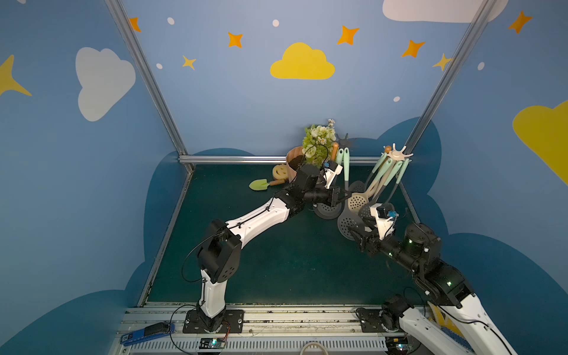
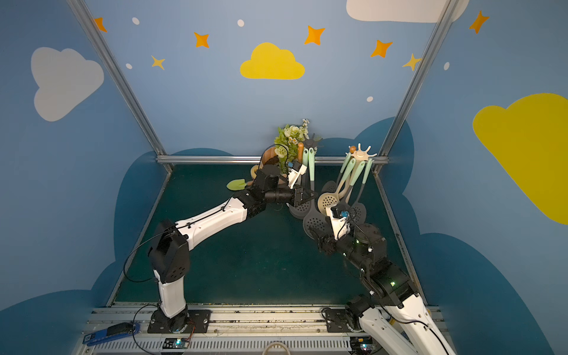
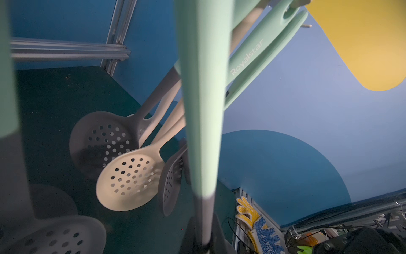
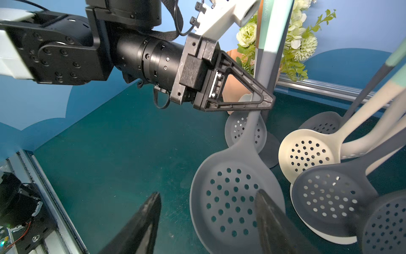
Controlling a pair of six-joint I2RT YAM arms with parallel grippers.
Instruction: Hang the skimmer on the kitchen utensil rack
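A grey skimmer (image 4: 234,203) with a mint handle (image 1: 346,162) stands upright, its perforated head low. My left gripper is shut on its grey shaft, just above the head. In the left wrist view, the mint handle (image 3: 203,105) rises close to the camera from the fingertips. My right gripper is open, its blurred fingers (image 4: 146,224) spread to either side of the skimmer head's lower part. A cream pronged rack top (image 1: 398,152) bears several utensils at the right. A dark rack top (image 1: 343,140) shows behind the flowers.
A cream skimmer (image 4: 306,152) and several grey ones hang close on the right. Flowers (image 1: 319,139) in a wooden pot (image 1: 294,158) stand behind the left gripper. A green trowel (image 1: 259,184) lies farther left. The front of the table is clear.
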